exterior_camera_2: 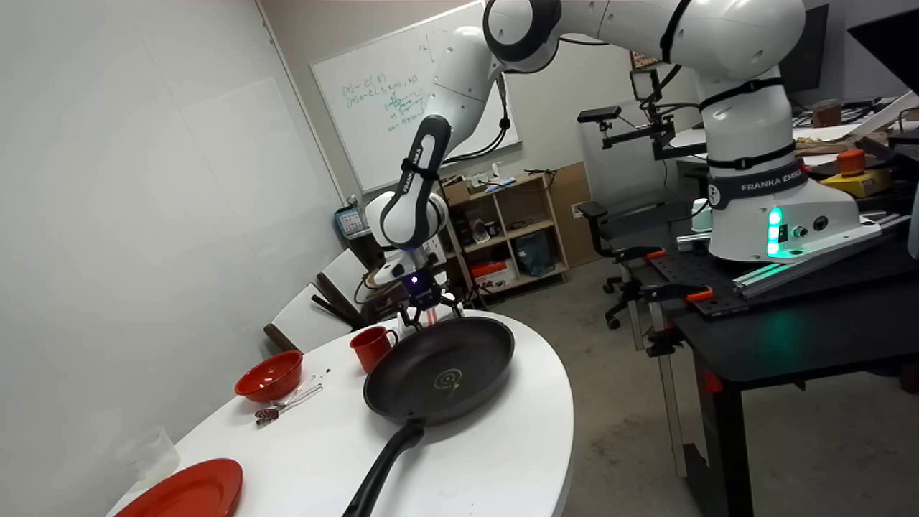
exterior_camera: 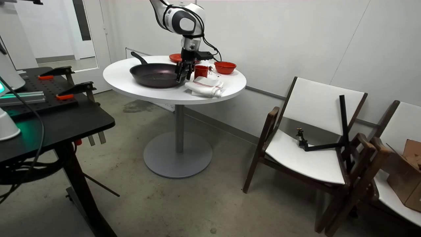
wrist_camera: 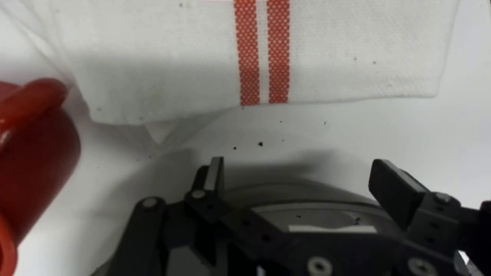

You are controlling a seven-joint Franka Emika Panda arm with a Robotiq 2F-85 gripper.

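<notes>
A dark frying pan (exterior_camera: 156, 75) rests on the round white table (exterior_camera: 130, 91); in exterior view 2 its handle (exterior_camera_2: 385, 469) extends toward the front. My gripper (exterior_camera: 184, 75) is low at the pan's rim, on the side opposite the handle. In the wrist view the gripper stands open, its two fingers (wrist_camera: 396, 188) wide apart. Part of the pan's dark rim (wrist_camera: 285, 184) shows between and beneath them; whether they touch it I cannot tell. A white towel with red stripes (wrist_camera: 161, 59) lies just beyond the fingertips.
Close beside the gripper stands a red mug (exterior_camera_2: 372, 347). A red bowl (exterior_camera_2: 269, 376), utensils (exterior_camera_2: 288, 405) and a red plate (exterior_camera_2: 189, 492) occupy the table's far side. Bare tabletop (exterior_camera_2: 297, 457) surrounds the pan's handle.
</notes>
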